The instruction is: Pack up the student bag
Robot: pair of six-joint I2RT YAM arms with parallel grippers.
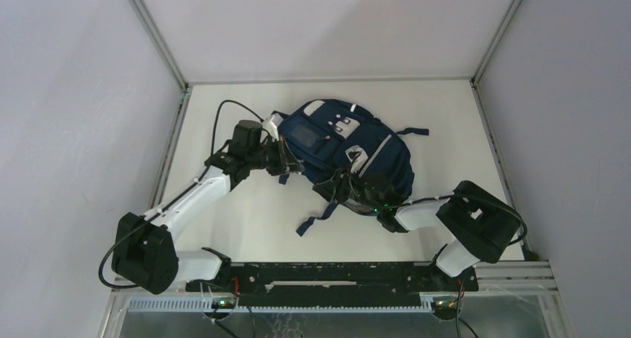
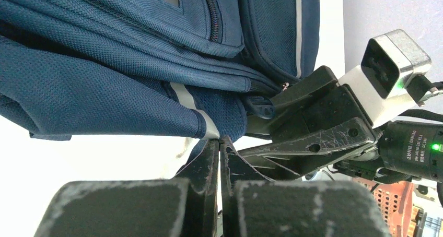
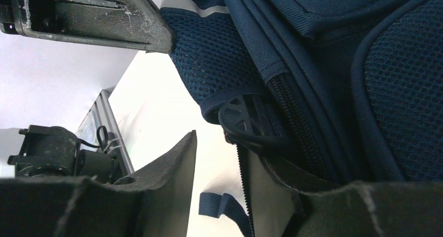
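Observation:
The navy backpack (image 1: pixel 342 129) lies on the white table, seen from above with pockets and straps. My left gripper is shut at the bag's near left side, its tips touching the edge of a fabric fold with a grey strip (image 2: pixel 209 125); whether any fabric is between them I cannot tell. My right gripper is part open at the bag's lower edge, beside a zipper (image 3: pixel 295 117) and a black plastic piece (image 3: pixel 240 119) near its fingertips. In the left wrist view the right gripper's body covers part of the bag.
Bare table (image 1: pixel 223 226) shows left of and in front of the bag. A loose strap (image 1: pixel 316 222) lies toward the front edge. White walls enclose the sides and back.

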